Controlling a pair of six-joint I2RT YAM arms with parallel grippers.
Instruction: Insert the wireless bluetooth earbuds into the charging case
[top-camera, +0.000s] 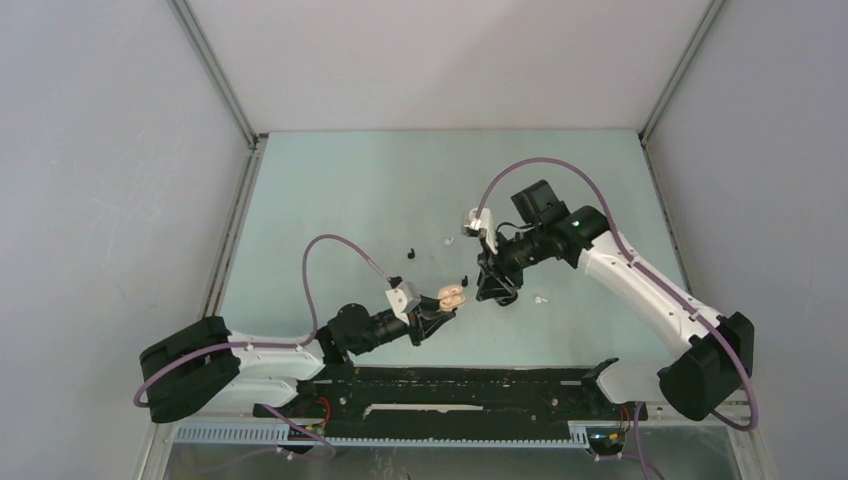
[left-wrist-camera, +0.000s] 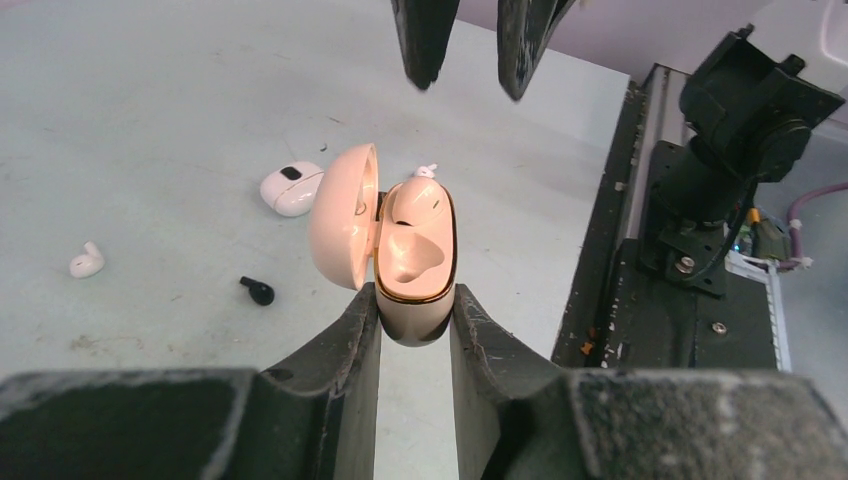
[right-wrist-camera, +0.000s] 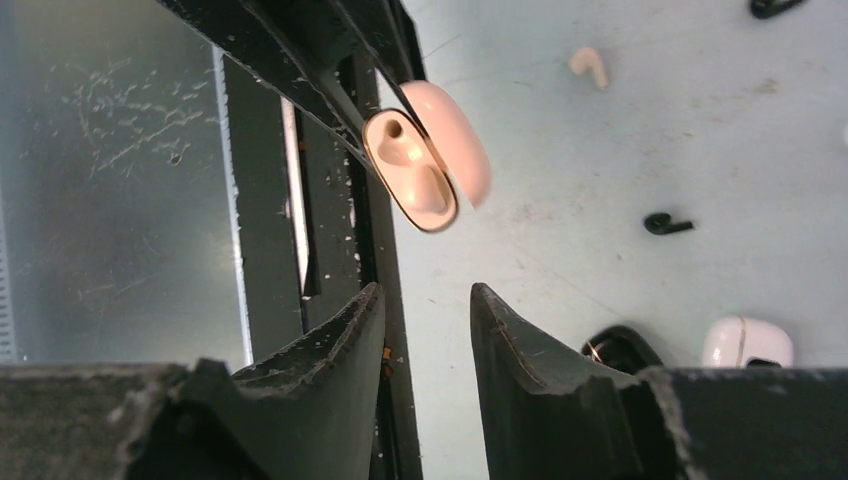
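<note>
A pink charging case (top-camera: 452, 296) is held above the table, my left gripper shut on its base. Its lid (left-wrist-camera: 342, 218) stands open. Inside, the tray (left-wrist-camera: 412, 255) has a rounded bump in one half, apparently a seated earbud, and a bare hollow in the other. My right gripper is part open beside the case, apart from it, with nothing between its fingers. On the table lies a pale pink earbud (right-wrist-camera: 590, 66), hidden under my left gripper in the top view.
Loose on the table are a white earbud (left-wrist-camera: 87, 262), black earbuds (right-wrist-camera: 667, 224), a white case (right-wrist-camera: 747, 343) and a black case (right-wrist-camera: 622, 348). The table's far part is clear. A dark rail (top-camera: 455, 392) runs along the front edge.
</note>
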